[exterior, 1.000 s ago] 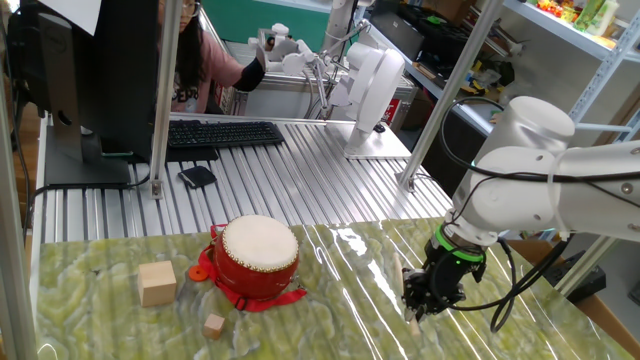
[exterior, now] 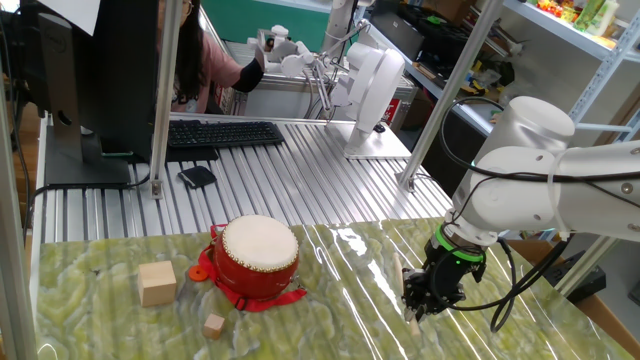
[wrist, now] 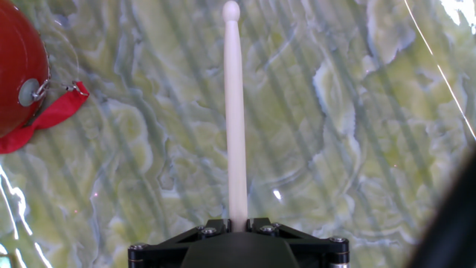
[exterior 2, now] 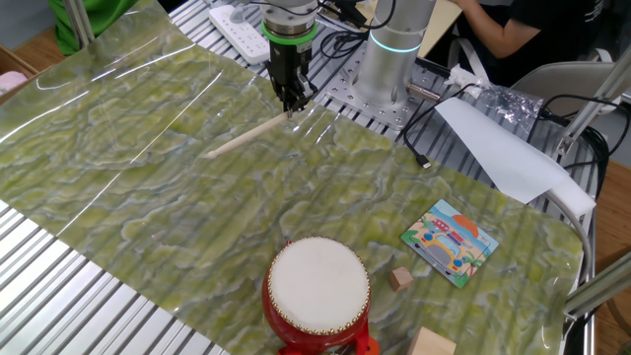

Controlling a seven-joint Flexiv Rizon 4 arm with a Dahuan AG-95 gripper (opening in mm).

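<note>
A pale wooden drumstick (wrist: pixel 235 112) runs straight out from between the fingers of my gripper, its rounded tip at the top of the wrist view. Both fingers press against its sides, so the gripper is shut on it near one end. In exterior view 2 the drumstick (exterior 2: pixel 246 136) reaches left from the gripper (exterior 2: pixel 289 110), low at the table; whether it still rests on the cloth cannot be told. A red drum (exterior: pixel 258 262) with a cream head stands upright on the mat, apart from the gripper. The palm end of the stick is hidden.
Near the drum lie a larger wooden block (exterior: pixel 157 284) and a small wooden cube (exterior: pixel 214 326). A colourful picture card (exterior 2: pixel 451 243) is flat on the green marbled mat (exterior 2: pixel 128 197). The mat between gripper and drum is clear. A keyboard (exterior: pixel 225 134) sits farther back.
The arm, the gripper, the drumstick and the drum keep their places. Only the person in the background shifts slightly.
</note>
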